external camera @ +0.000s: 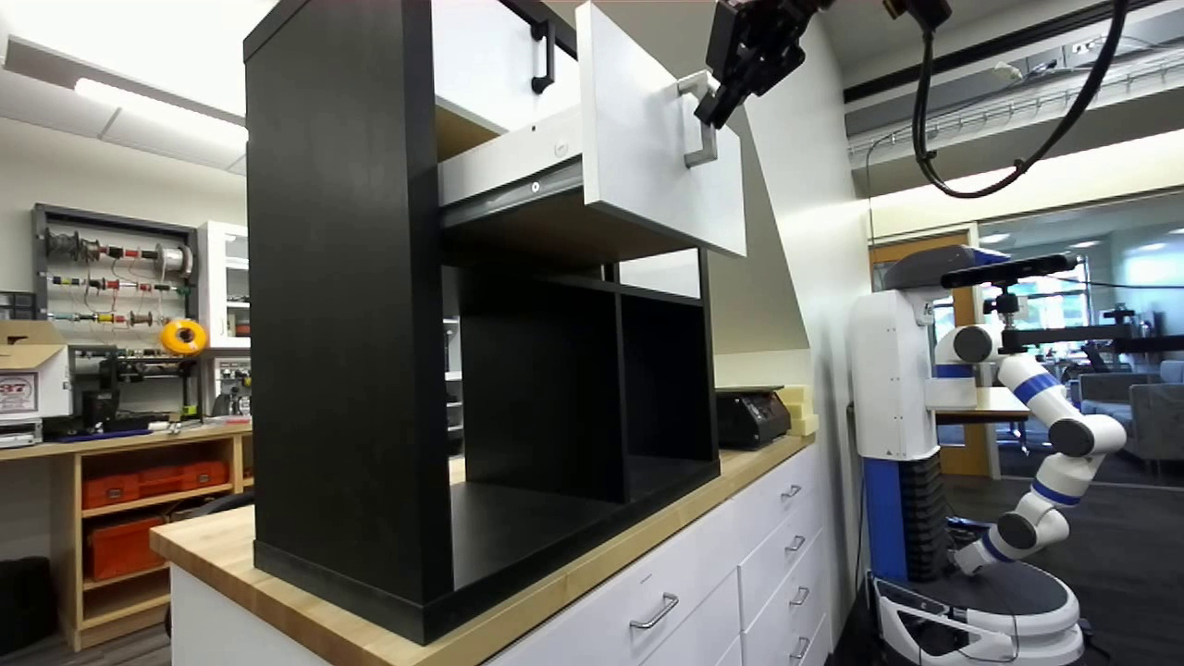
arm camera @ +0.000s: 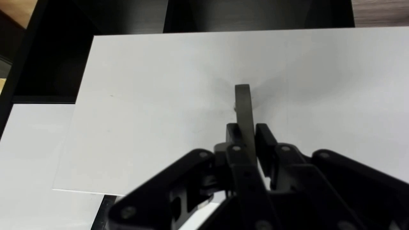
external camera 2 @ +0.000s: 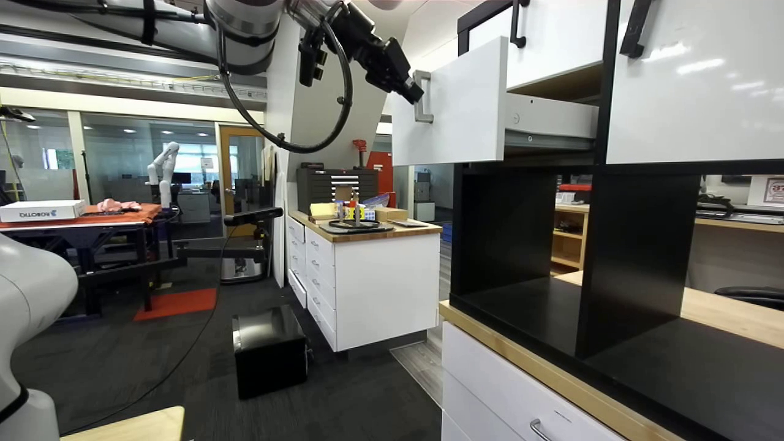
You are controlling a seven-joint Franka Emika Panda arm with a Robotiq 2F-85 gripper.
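Observation:
A white drawer [external camera: 655,144] stands pulled partway out of the upper part of the black shelf unit [external camera: 344,300]. Its grey bar handle [external camera 2: 422,99] runs upright on the front panel. My gripper is at this handle, one black finger [arm camera: 232,134] on each side of the bar. Little or no gap shows between fingers and bar, so whether they clamp it is unclear. In exterior view 2, the gripper [external camera 2: 415,89] reaches the handle from the left. The drawer's inside is hidden from all views.
White doors with black handles [external camera 2: 518,26] flank and top the drawer. Below it are empty black compartments [external camera: 544,377]. The unit stands on a wooden counter [external camera: 622,533]. A cable [external camera 2: 345,110] loops below the arm, and the space before the drawer is free.

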